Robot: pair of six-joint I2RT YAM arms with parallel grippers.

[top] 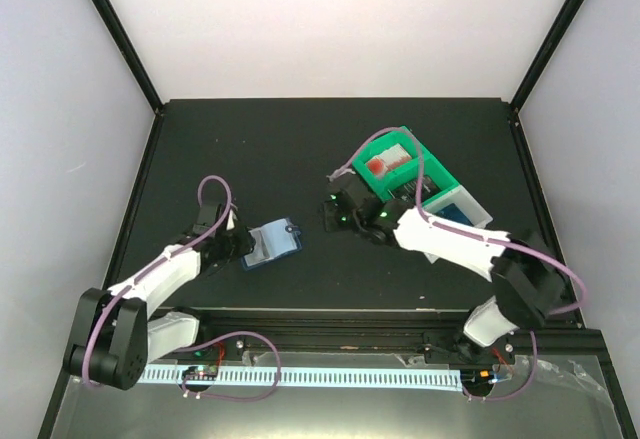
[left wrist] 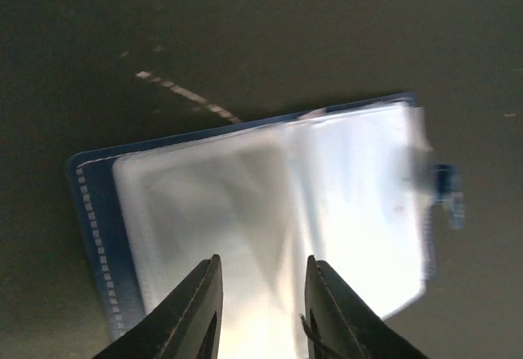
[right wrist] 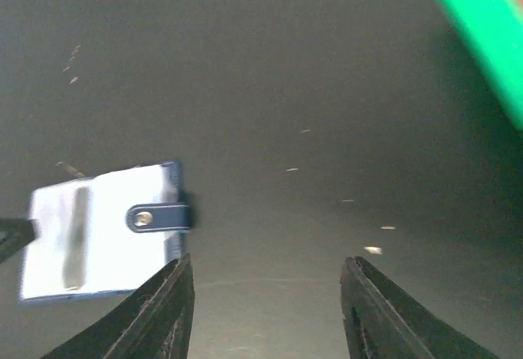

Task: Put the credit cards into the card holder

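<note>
An open dark blue card holder (top: 284,238) with clear plastic sleeves lies on the black table, left of centre. Its cover edge (left wrist: 91,228) shows stitching in the left wrist view. A snap strap (right wrist: 155,217) sticks out on its right side. Over the sleeves, my left gripper is partly open, its fingers apart and nothing seen between them. I cannot tell whether any card sits inside the sleeves. My right gripper hangs open and empty over bare table, right of the holder and left of the green tray (top: 437,164).
Inside the green tray are a red-and-white item (top: 388,160) and dark contents (top: 425,187), partly behind the right arm. A white bin (top: 476,210) with something blue (top: 455,214) adjoins it. The back left of the table is clear.
</note>
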